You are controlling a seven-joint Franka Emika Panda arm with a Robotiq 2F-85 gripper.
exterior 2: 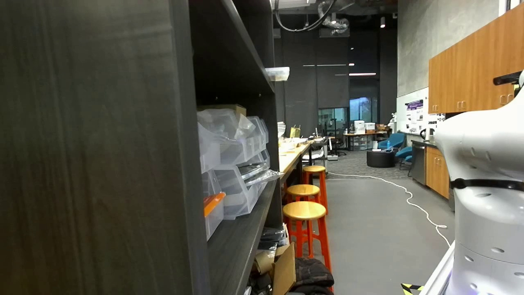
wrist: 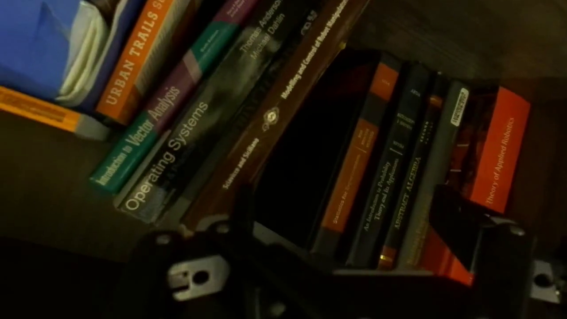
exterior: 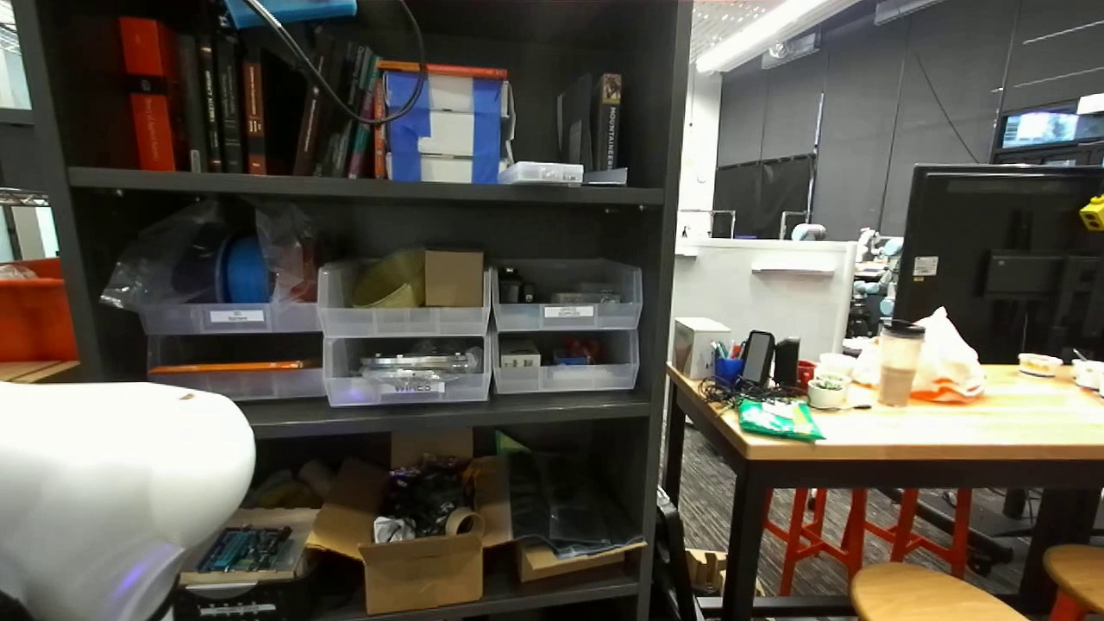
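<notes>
In the wrist view my gripper stands open, its two dark fingers wide apart with nothing held between them. Beyond the fingers is a row of books on the shelf. A brown book on robot manipulators [wrist: 271, 117] leans to one side, against the Operating Systems book [wrist: 175, 154] and the Vector Analysis book [wrist: 138, 138]. Past a dark gap stand an orange-and-black statistics book [wrist: 351, 175], the Abstract Algebra book [wrist: 409, 186] and a red Theory of Applied Robotics book [wrist: 502, 149]. In exterior view 1 the gripper itself is out of frame; a blue part with a cable [exterior: 300, 10] shows at the top.
The black bookshelf [exterior: 362, 188] carries blue-and-white boxes [exterior: 450, 129] right of the books. Clear plastic bins [exterior: 404, 321] fill the shelf below. A white arm link [exterior: 114, 486] covers the lower left. Blue-and-white boxes and dark books stand on either side of the small white box [exterior: 540, 172].
</notes>
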